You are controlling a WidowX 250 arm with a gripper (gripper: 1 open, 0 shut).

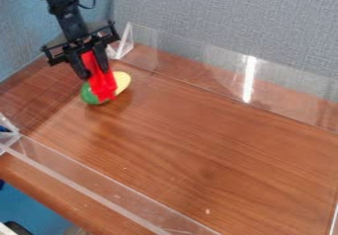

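My gripper (pixel 85 55) is at the upper left, low over a red object (pixel 101 81) that stands upright between its fingers; whether it grips it I cannot tell. The red object partly covers a green round item (pixel 90 95) and a pale yellow item (pixel 122 79) on the wooden tray floor (pixel 199 150).
Clear walls (pixel 238 76) border the tray. A wide bare stretch of wood fills the middle and right. Small dark and white items at the lower left edge are unclear.
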